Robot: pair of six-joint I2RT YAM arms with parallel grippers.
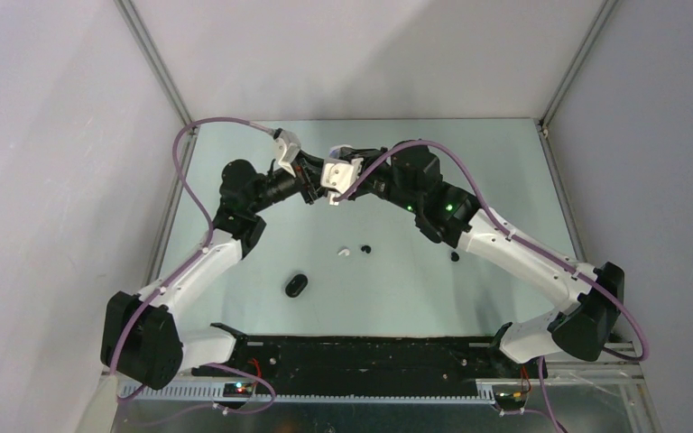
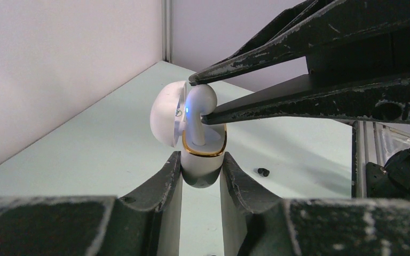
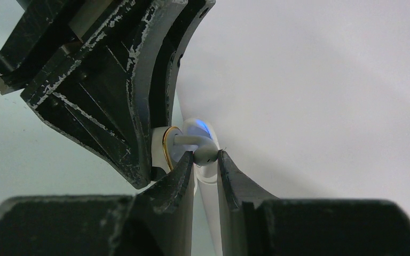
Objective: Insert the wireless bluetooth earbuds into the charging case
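Both grippers meet high over the middle of the table. My left gripper is shut on the white charging case [image 2: 204, 172], which has a gold rim and its lid [image 2: 164, 112] raised. My right gripper is shut on a white earbud [image 3: 205, 153], whose stem points into the case's top, where a blue light glows. In the left wrist view the earbud stands at the case opening between my right gripper's black fingers. How deep it sits I cannot tell.
On the table [image 1: 388, 298] lie a black oval object [image 1: 296, 285], a white earbud [image 1: 344, 251] and small black pieces [image 1: 365, 248] [image 2: 262, 172]. The rest of the tabletop is clear; white walls surround it.
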